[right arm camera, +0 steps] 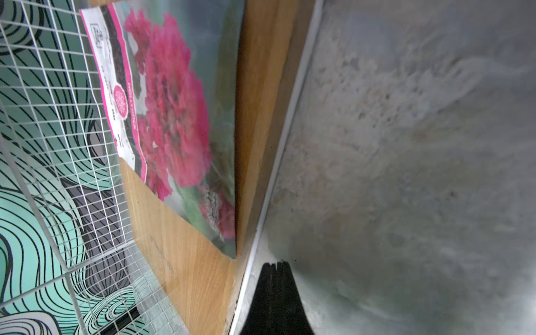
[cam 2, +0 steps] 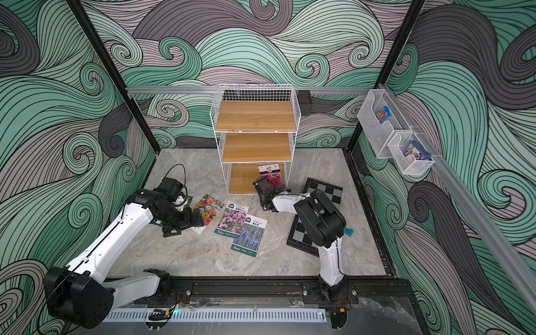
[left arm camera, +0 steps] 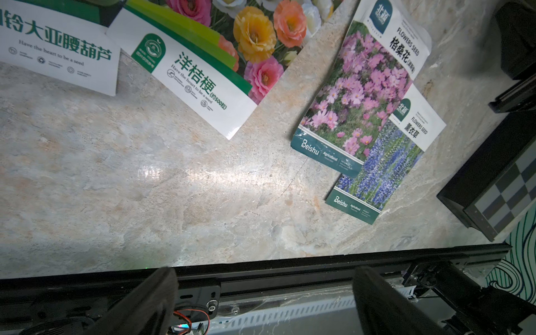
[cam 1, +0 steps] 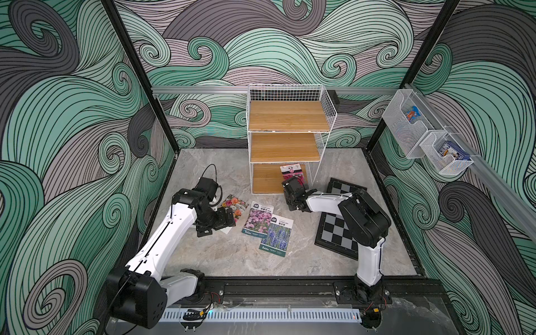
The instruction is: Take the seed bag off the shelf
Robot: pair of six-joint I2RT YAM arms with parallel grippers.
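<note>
The pink hollyhock seed bag (right arm camera: 173,111) lies flat on the wooden bottom shelf (right arm camera: 184,268), its lower corner close to the shelf's front edge. My right gripper is shut with nothing between its fingers. In the right wrist view its tips stand just below and to the right of that corner, over the grey tabletop outside the edge. From above, the right gripper hides part of the bag (cam 1: 291,170). My left gripper is open and empty over the table's front left area, its blurred fingers (left arm camera: 148,304) wide apart.
Several other seed bags lie on the table, among them a pink cosmos bag (cam 1: 258,219) overlapping a lavender bag (cam 1: 276,235). A checkered board (cam 1: 336,234) lies under the right arm. White wire mesh (right arm camera: 72,111) walls the shelf's side. The upper shelves are bare.
</note>
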